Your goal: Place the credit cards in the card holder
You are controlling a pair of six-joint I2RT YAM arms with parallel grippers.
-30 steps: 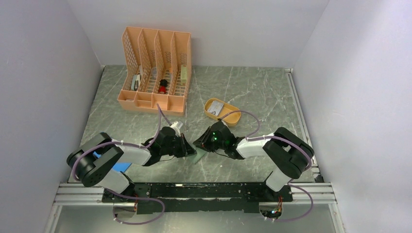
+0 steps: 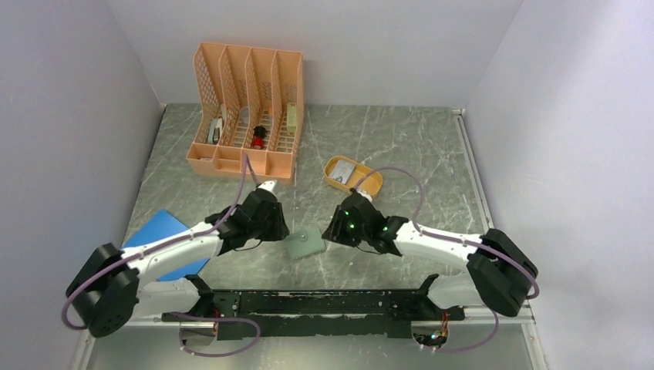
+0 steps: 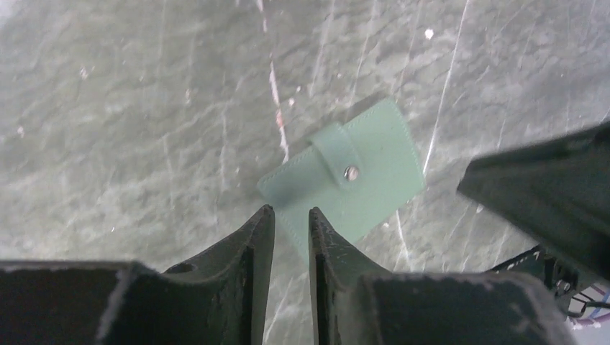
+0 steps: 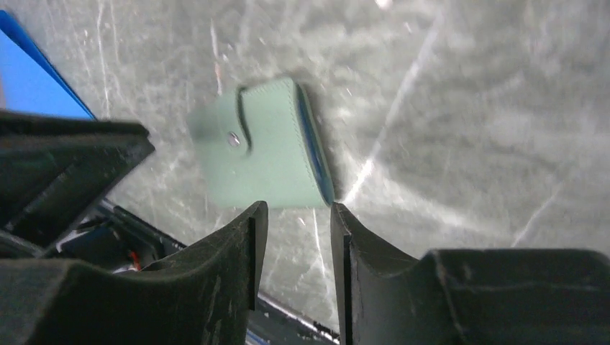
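Observation:
The pale green card holder [image 2: 306,243] lies closed on the table between the two arms. Its snap strap is fastened across the top in the left wrist view, where the holder [image 3: 385,147] stands out clearly. Seen from the right wrist, the holder [image 4: 280,154] shows a dark blue inner layer along one side edge. My left gripper is partly open and empty, just off the holder's left side. On the other side, my right gripper is open too, with only bare table visible between its fingers. No loose credit card can be made out for certain.
A yellow-orange tray [image 2: 375,183] with white card-like items sits behind the right arm. The peach divided rack [image 2: 297,146] stands at the back left. A blue sheet [image 2: 158,230] lies under the left arm. Table on the far right is clear.
Both arms have drawn back from the holder, left arm to the left and right arm to the right. The holder, earlier largely covered by the grippers, now lies uncovered and flat.

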